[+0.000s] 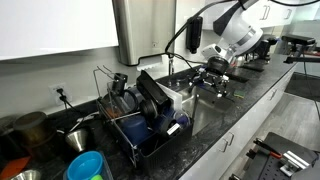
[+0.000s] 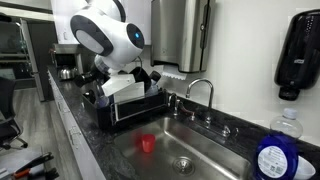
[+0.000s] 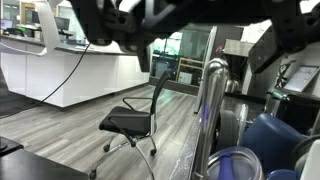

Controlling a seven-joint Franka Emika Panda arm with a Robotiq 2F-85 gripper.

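Note:
My gripper is open, and its dark, blurred fingers frame the top of the wrist view with no object visible between them. In exterior view 1 the white arm reaches in from the right, above the counter near the sink. The dish rack is packed with pans and other dishes. A red cup stands in the sink basin. Close below the gripper, the wrist view shows a metal rail, a clear container and a blue item.
A blue bowl and metal pots are left of the rack. The faucet rises behind the sink, with a blue-labelled bottle at the right. An office chair stands on the open floor beyond.

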